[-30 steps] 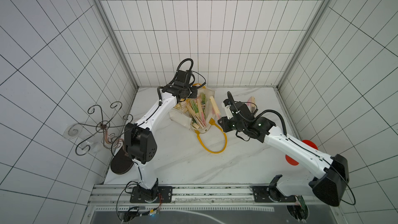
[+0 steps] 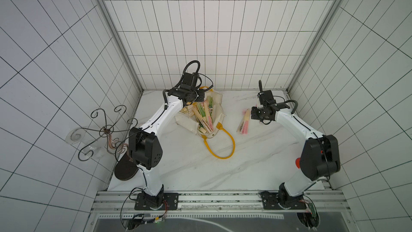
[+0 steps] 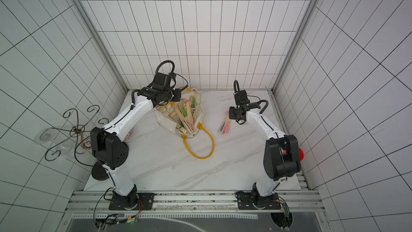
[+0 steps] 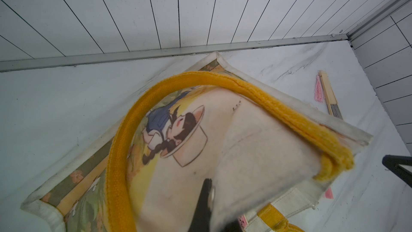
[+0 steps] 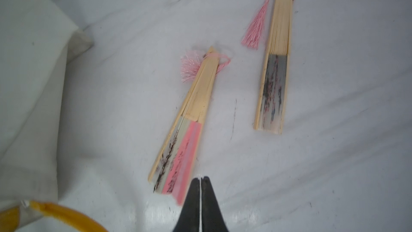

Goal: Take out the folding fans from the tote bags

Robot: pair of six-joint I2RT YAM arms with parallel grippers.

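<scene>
The cream tote bag (image 2: 187,123) with yellow handles lies open left of centre, several folding fans (image 2: 203,115) inside it. In the left wrist view my left gripper is shut on the bag's cloth, which folds up between the dark fingers. A fan with pink and grey leaf (image 5: 200,98) and a grey-leaf fan (image 5: 273,68), both with pink tassels, lie on the table right of the bag. My right gripper is shut above the lower end of the pink-leaf fan, nothing showing between its fingertips.
A scrolled metal stand (image 2: 106,132) and a dark round base (image 2: 125,169) occupy the left side. Something red (image 2: 297,162) shows beside the right arm. The front middle of the white table (image 2: 253,167) is clear.
My right arm carried a fan from beside the bag rightward; it now lies on the table, out of the gripper. The right arm has drawn into a more upright fold; the left arm stayed still.
</scene>
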